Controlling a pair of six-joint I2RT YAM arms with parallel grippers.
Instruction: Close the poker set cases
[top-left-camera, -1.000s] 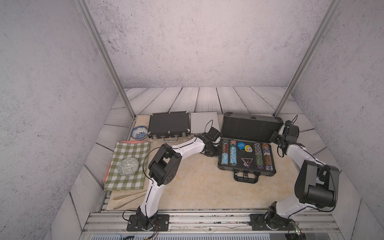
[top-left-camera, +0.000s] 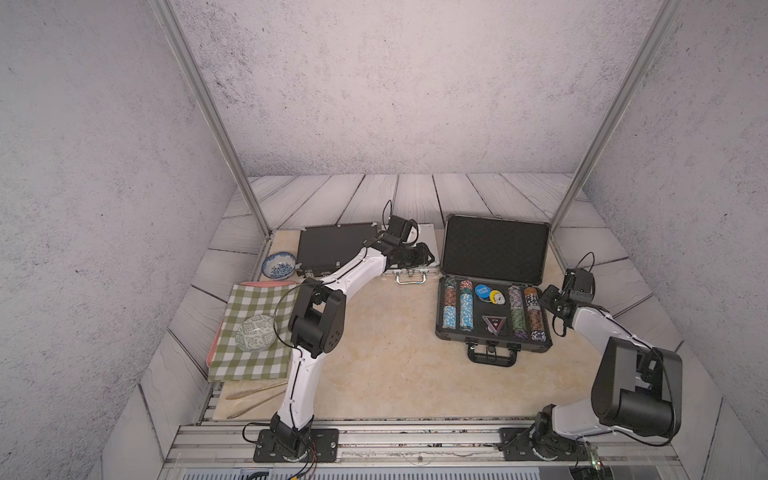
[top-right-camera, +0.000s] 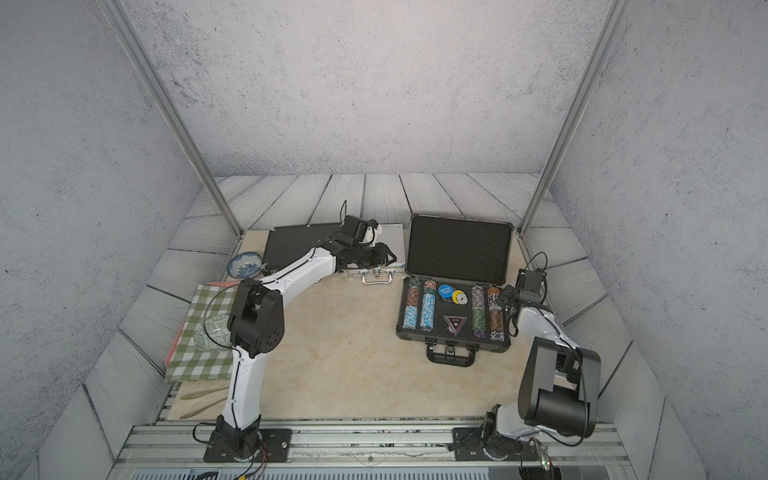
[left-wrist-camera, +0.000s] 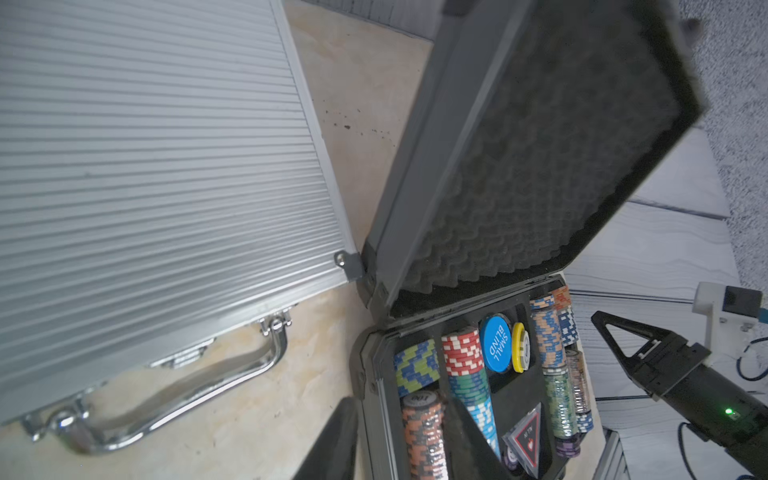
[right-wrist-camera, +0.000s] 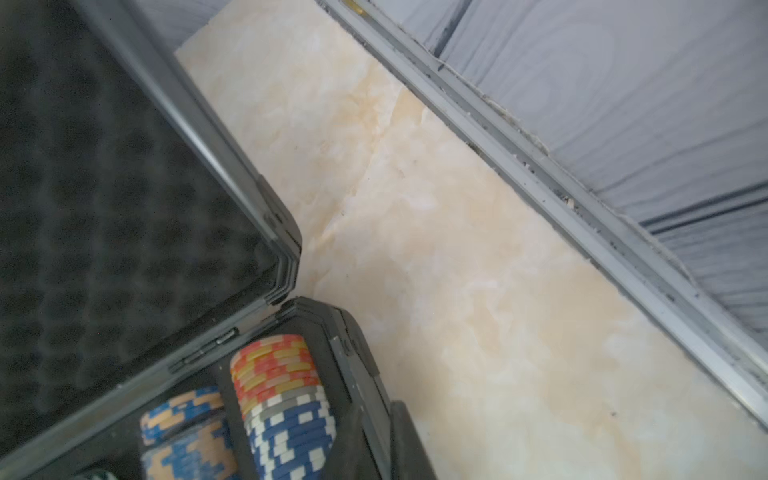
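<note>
The black poker case (top-left-camera: 493, 345) stands open at the right of the table, several chip stacks in its base. Its foam-lined lid (top-left-camera: 496, 249) leans back behind the base. Two shut cases lie left of it: a black case (top-left-camera: 336, 244) and a silver case (left-wrist-camera: 160, 192), partly covered by my left arm in the top views. Over the silver case's right front, my left gripper (top-left-camera: 428, 256) is partly open and empty, left of the open lid. My right gripper (top-right-camera: 508, 296) is near the open case's right edge, slightly parted, with nothing seen between its fingers.
A blue-and-white bowl (top-left-camera: 279, 265) sits at the back left. On a checked cloth (top-left-camera: 232, 361) lies a patterned dish (top-left-camera: 256, 333); wooden utensils (top-left-camera: 254, 390) are in front. The table's middle front is clear.
The open case's lid stood tilted forward earlier and now leans farther back. My left gripper moved away from the case, left and back over the silver case. The right gripper shifted slightly forward.
</note>
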